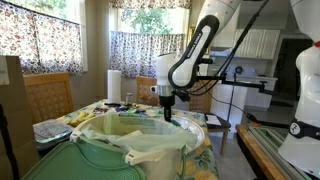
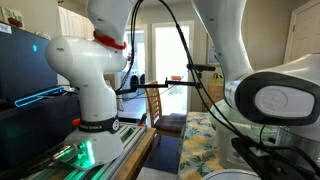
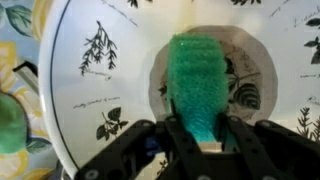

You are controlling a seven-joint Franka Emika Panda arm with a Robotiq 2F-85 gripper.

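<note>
In the wrist view a green fuzzy piece, like a sponge or cloth (image 3: pixel 197 80), is gripped at its lower end. My gripper is shut on it, with dark fingers at either side. Behind it shows a white round plate or tray (image 3: pixel 85 82) with printed herbs and a beige centre. From the side, in exterior view 1, the gripper (image 1: pixel 167 115) hangs low over the table; the green piece is too small to make out there. Whether it touches the plate I cannot tell.
A white bin with a pale liner (image 1: pixel 125 135) and a green lid or tray (image 1: pixel 80 162) stand in the foreground. A paper towel roll (image 1: pixel 114 86) is at the back. A green object (image 3: pixel 12 122) lies on the patterned cloth left of the plate.
</note>
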